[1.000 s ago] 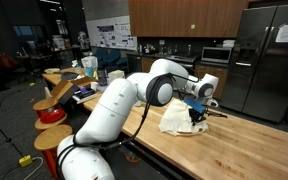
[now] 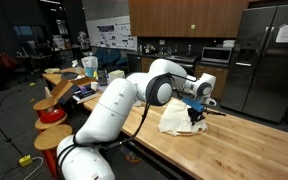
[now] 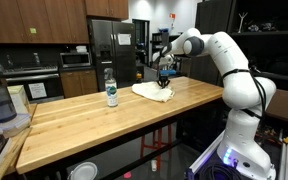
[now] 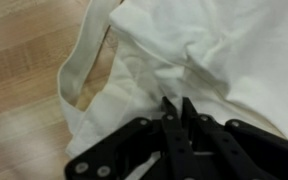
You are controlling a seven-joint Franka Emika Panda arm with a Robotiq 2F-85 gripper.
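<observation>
A crumpled white cloth [image 2: 174, 122] with a strap [image 4: 82, 60] lies on the wooden table [image 2: 239, 148]. My gripper [image 2: 195, 120] points down at the cloth's right part in exterior view 1. In exterior view 2 the cloth [image 3: 156, 91] spreads below my gripper [image 3: 162, 84] at the table's far end. The wrist view has the dark fingertips of my gripper close together over a fold of the cloth. Whether fabric sits between them is too dark to make out.
A bottle [image 3: 111, 88] with a blue label stands on the table in exterior view 2. Stools [image 2: 52, 137] line the table's left side in exterior view 1. The table's right part is bare.
Almost nothing differs; my arm and the cloth hold nearly the same place, with at most a slight shift at the gripper.
</observation>
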